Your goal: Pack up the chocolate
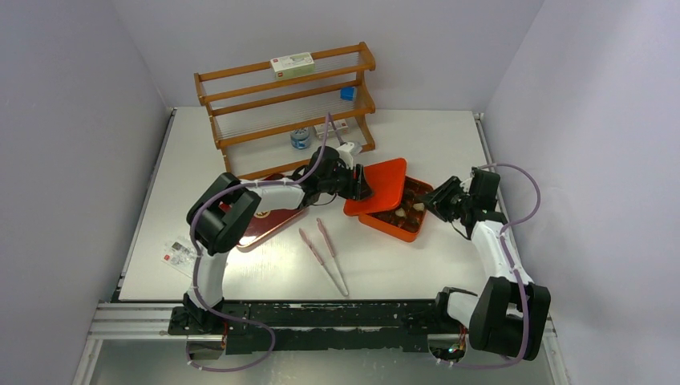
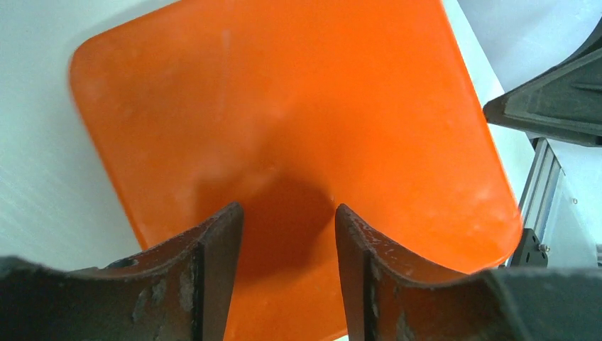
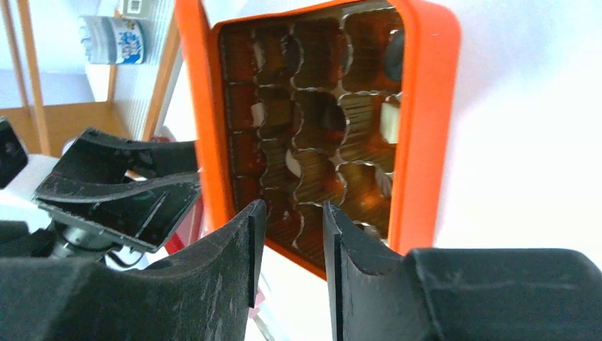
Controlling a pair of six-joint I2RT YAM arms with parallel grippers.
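Note:
The orange lid (image 1: 385, 184) lies shifted to the left across the orange chocolate box (image 1: 390, 228), covering only part of it. The box's right and front inside stay uncovered, where chocolates sit in the brown tray compartments (image 3: 319, 135). My left gripper (image 1: 366, 189) is at the lid's left side. Its fingers stand apart in the left wrist view, with the lid (image 2: 284, 85) filling the view behind them. To the right of the lid, by the box's right edge, my right gripper (image 1: 431, 205) is parted with nothing between its fingers.
A pair of tongs (image 1: 325, 265) lies to the front left of the box. A red tray (image 1: 265, 228) is under the left arm. Behind stands a wooden shelf (image 1: 289, 128) holding a blue-lidded jar (image 1: 300, 138) and small boxes. Free table lies to the front right.

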